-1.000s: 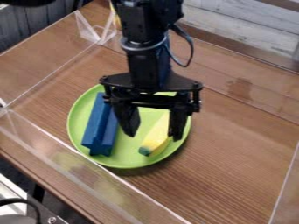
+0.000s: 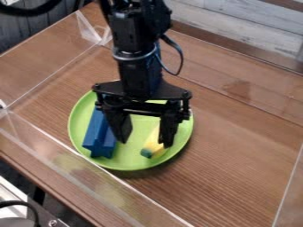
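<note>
The black gripper [image 2: 143, 122] hangs over a round green plate [image 2: 133, 161], its fingers open and spread apart. On the plate's left side lies a blue block [image 2: 97, 135], just beside the left finger. A yellow object [image 2: 151, 146] lies on the right part of the plate, below the gripper and partly hidden by it.
The wooden table [image 2: 231, 133] is clear to the right of the plate. A white wall or ledge runs along the back. Clear panels border the table at left and right, and a dark cable is at the lower left.
The gripper has shifted left across the plate, toward the blue block, covering more of the yellow object's upper end. The plate and objects look unmoved.
</note>
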